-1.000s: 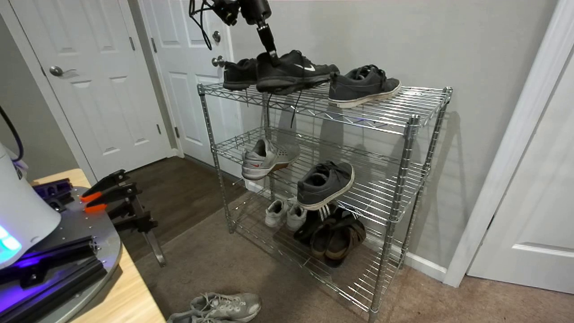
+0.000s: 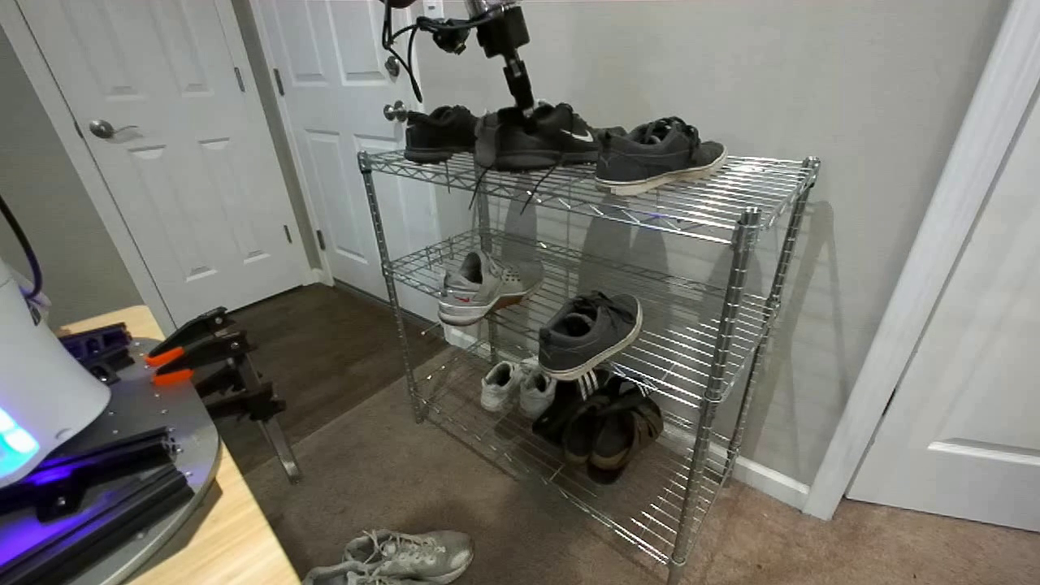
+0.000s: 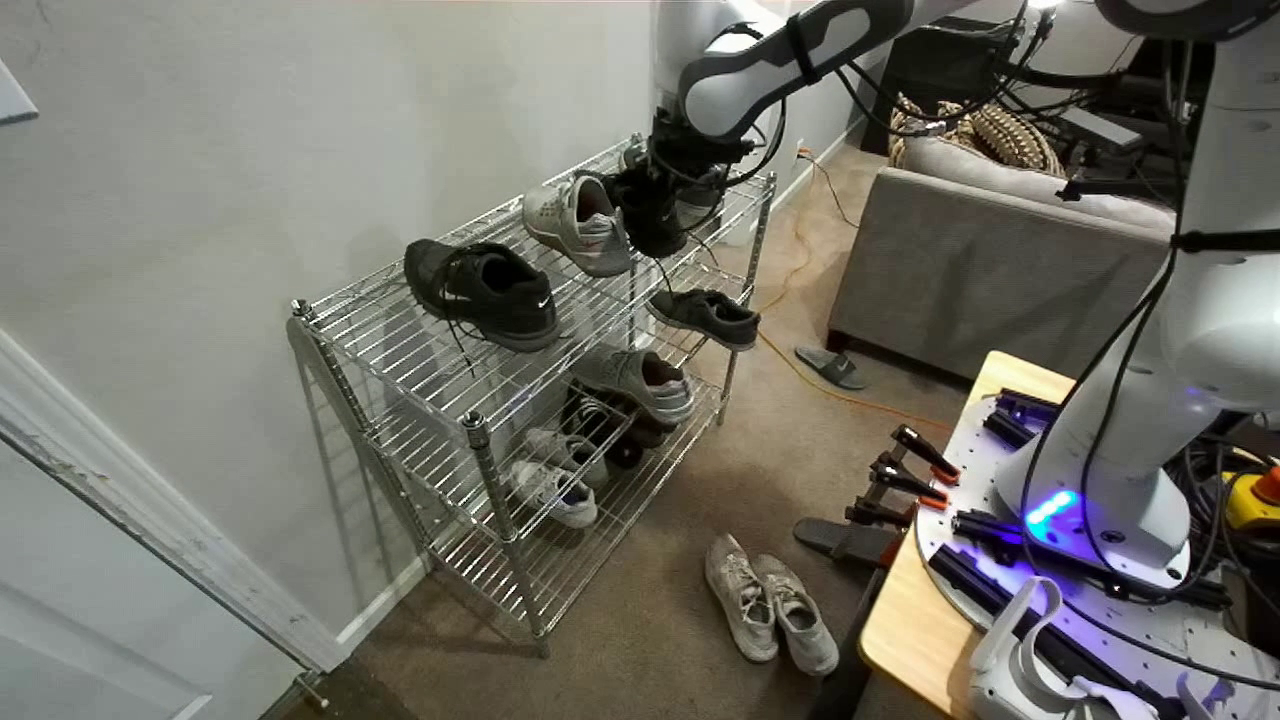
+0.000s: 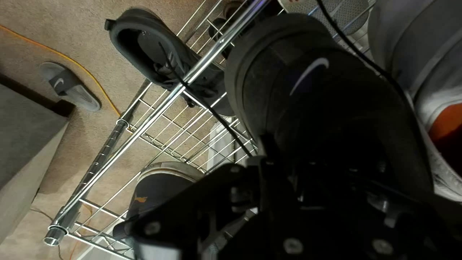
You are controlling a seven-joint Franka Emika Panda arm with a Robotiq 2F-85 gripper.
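Observation:
My gripper (image 2: pixel 527 106) is shut on the collar of a black shoe with a white swoosh (image 2: pixel 561 141), at the top shelf of the wire rack (image 2: pixel 770 175). In exterior view 2 the arm covers most of this black shoe (image 3: pixel 651 226), leaving its dark lower end and a hanging lace in sight. The wrist view has the shoe's rounded end and swoosh (image 4: pixel 309 73) past the gripper; the fingers' grip is lost in shadow. Whether the sole touches the wires cannot be told.
Along the top shelf stand another black shoe (image 3: pixel 482 292), a grey shoe (image 3: pixel 579 223) close beside the held one, and a dark pale-soled shoe (image 2: pixel 658 156). The middle shelf bears a grey shoe (image 2: pixel 483 288) and a dark one (image 2: pixel 590 333). Wires are bare at the top shelf's right end.
The gripper and black shoe have moved right and slightly lower in exterior view 1. The shoe has turned, so its length looks shorter there. Other shoes have stayed put.

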